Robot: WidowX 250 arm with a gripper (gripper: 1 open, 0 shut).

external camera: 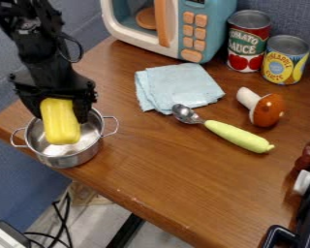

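My black gripper [61,97] is at the left of the table, above a steel pot [86,147], holding a yellow block-shaped object [59,120] upright between its fingers. The yellow piece reaches down into the pot's opening; whether it touches the bottom is unclear. The fingertips are partly hidden behind it.
The wooden table [165,184] has clear room at front centre. A blue cloth [176,85], a spoon with pale yellow handle [229,131], a toy mushroom [262,108], two cans [248,44], a toy microwave [158,19] and dark items at the right edge [294,223] surround it.
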